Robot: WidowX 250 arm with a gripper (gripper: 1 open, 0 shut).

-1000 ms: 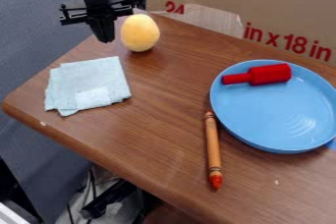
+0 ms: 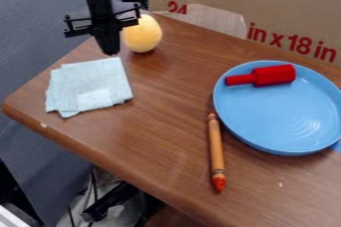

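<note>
My black gripper point(image 2: 107, 37) hangs at the upper left, its tip just left of a pale yellow ball-like object point(image 2: 143, 35), above the back end of a folded light blue cloth point(image 2: 87, 84). Whether its fingers are open or shut is hard to tell. On the right, a blue plate point(image 2: 277, 116) holds a red cylindrical object with a handle point(image 2: 273, 75). An orange crayon point(image 2: 216, 151) lies left of the plate.
The wooden table point(image 2: 147, 141) has clear room in the middle and front left. A cardboard box point(image 2: 253, 7) stands along the back. The table's left edge drops to a grey area.
My gripper has moved down a little, closer to the table beside the yellow object. The objects on the table look unmoved.
</note>
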